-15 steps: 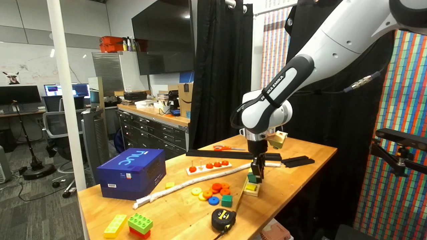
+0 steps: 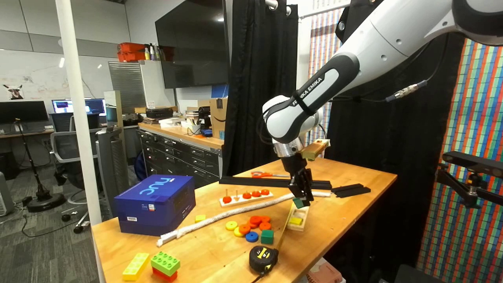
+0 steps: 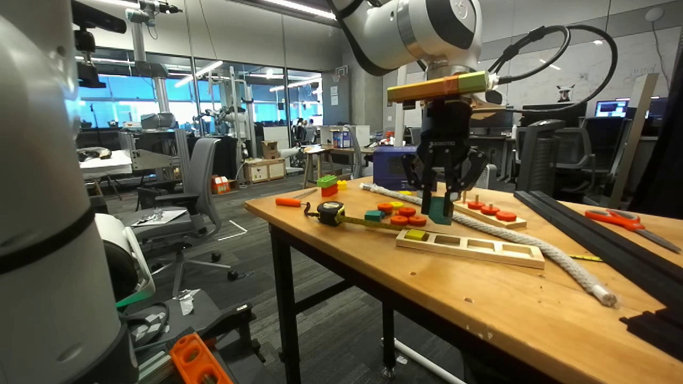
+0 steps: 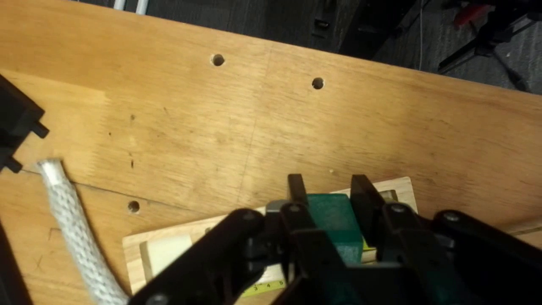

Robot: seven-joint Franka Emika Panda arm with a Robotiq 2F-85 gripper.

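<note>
My gripper is shut on a green block (image 4: 335,218), one finger on each side of it. In exterior view 2 the green block (image 3: 439,211) hangs from the fingertips, behind and above a wooden tray (image 3: 470,250) with several compartments in a row. A yellow block (image 3: 416,236) sits in the tray's compartment nearest the tape measure; the compartments at the other end look empty there. The wrist view shows the tray (image 4: 133,254) beneath the gripper, partly hidden by the fingers. Exterior view 1 shows the gripper (image 2: 300,200) tilted over the tray's far part.
A tape measure (image 2: 263,258) has its blade stretched along the tray. A white rope (image 2: 221,217) crosses the table. Loose discs (image 2: 254,221), a second green block (image 2: 267,236) and a peg board (image 2: 246,198) lie nearby. Bare wood (image 4: 203,127) extends toward the table edge.
The arm has moved left in exterior view 1 and the gripper now leans more. The green block has gone up slightly and to the left, still between the fingers.
</note>
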